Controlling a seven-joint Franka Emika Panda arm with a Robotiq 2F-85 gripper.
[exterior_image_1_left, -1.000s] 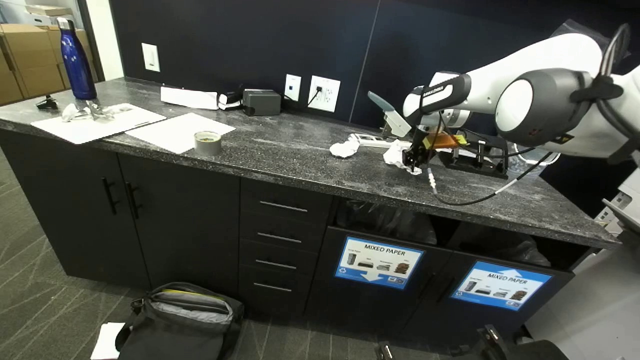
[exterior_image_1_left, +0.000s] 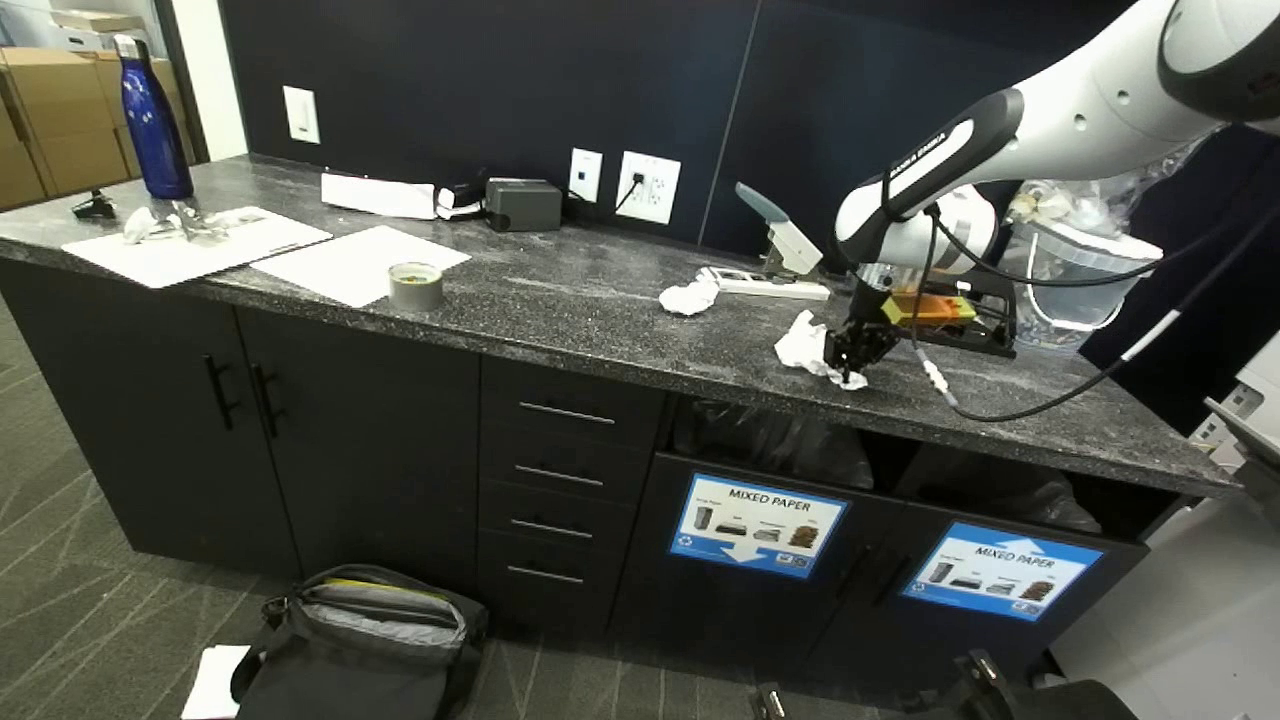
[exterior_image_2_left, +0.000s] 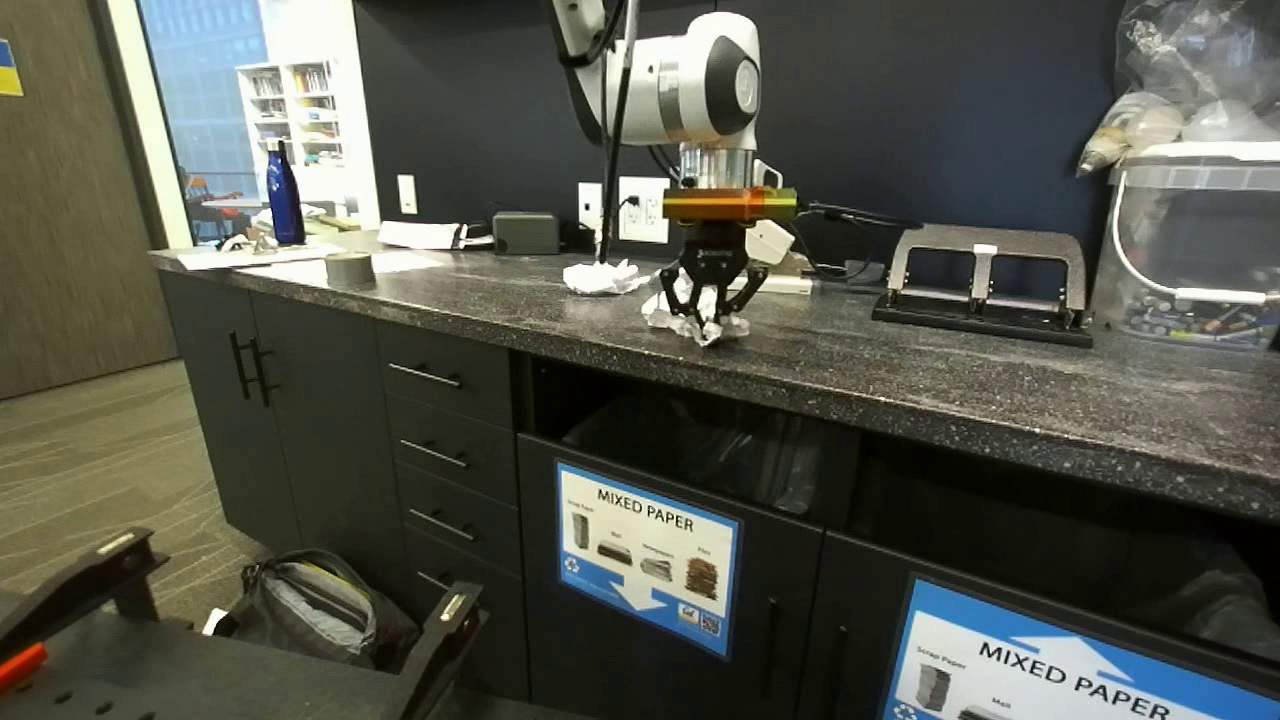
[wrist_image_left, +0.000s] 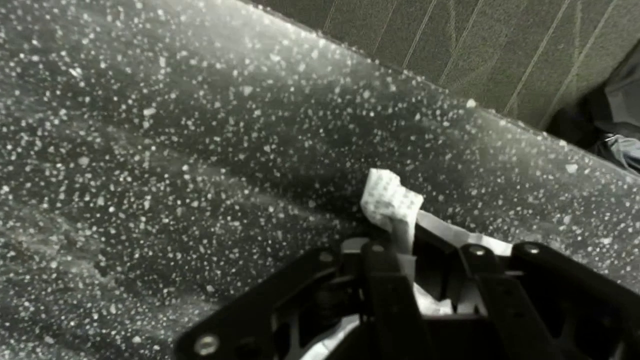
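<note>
A crumpled white paper (exterior_image_1_left: 801, 341) is pinched in my gripper (exterior_image_2_left: 705, 329), close over the counter near its front edge. In exterior view 2, white folds of this paper (exterior_image_2_left: 663, 314) stick out on both sides of the fingers. A creased end of the paper (wrist_image_left: 390, 197) pokes out beyond the fingertips in the wrist view; the rest is partly hidden by the dark fingers (wrist_image_left: 384, 282). Whether its underside touches the counter, I cannot tell. Another crumpled paper (exterior_image_1_left: 689, 298) lies farther left on the counter, apart from the gripper.
Behind the gripper stand a stapler (exterior_image_1_left: 786, 246) and a black hole punch (exterior_image_2_left: 986, 282). A clear bucket (exterior_image_2_left: 1188, 240) is at the right. Below the counter's front edge is an open slot (exterior_image_1_left: 768, 438) over a mixed paper sign (exterior_image_1_left: 758, 526). A tape roll (exterior_image_1_left: 415, 286) sits left.
My gripper has come toward the counter's front edge and a little right in exterior view 1, and the crumpled paper has moved with it. The other paper has stayed put.
</note>
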